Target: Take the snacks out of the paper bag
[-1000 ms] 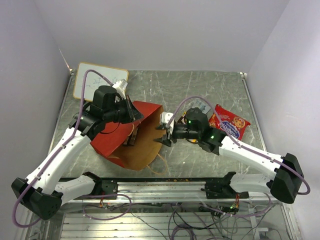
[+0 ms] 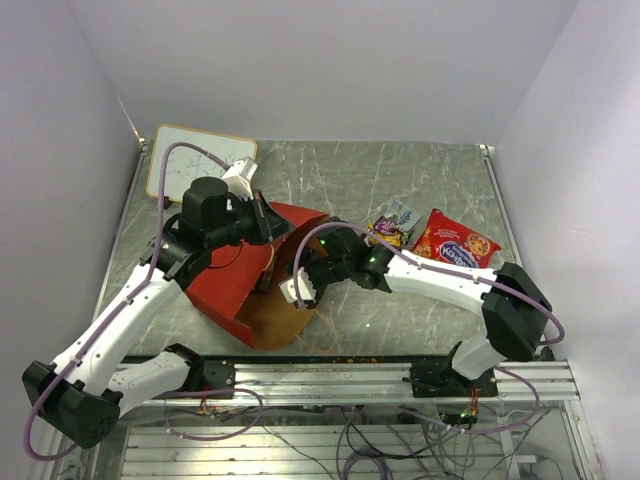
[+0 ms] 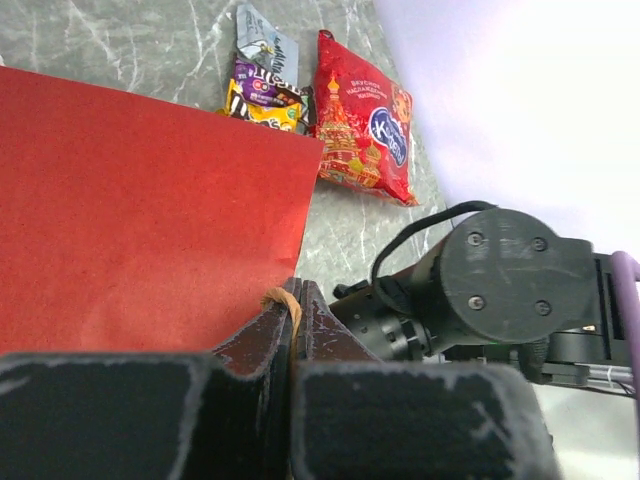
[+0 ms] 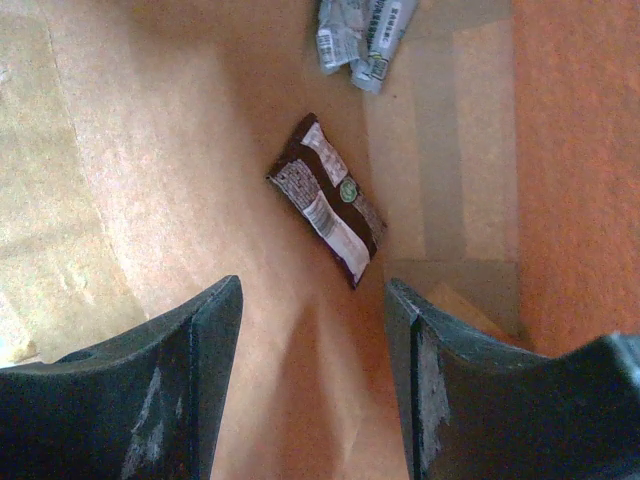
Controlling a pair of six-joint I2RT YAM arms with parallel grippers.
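The red paper bag (image 2: pixel 232 286) lies tilted on the table, its brown inside facing right. My left gripper is shut on the bag's twisted handle (image 3: pixel 278 297). Inside the bag, in the right wrist view, a small dark brown snack bar (image 4: pixel 330 200) lies on the paper, with silvery wrappers (image 4: pixel 362 38) above it. My right gripper is within the bag's mouth, fingers apart, nothing between them; the bar lies just ahead of the fingertips. A red snack pack (image 2: pixel 453 240) and smaller packs (image 2: pixel 396 222) lie on the table to the right.
A whiteboard (image 2: pixel 200 160) lies at the back left. Grey table (image 2: pixel 330 170) is bare behind the bag. The right forearm passes in front of the packs.
My right gripper has moved left and down into the bag's mouth, its arm following. The bag's front edge has dipped slightly; the left arm stays in place.
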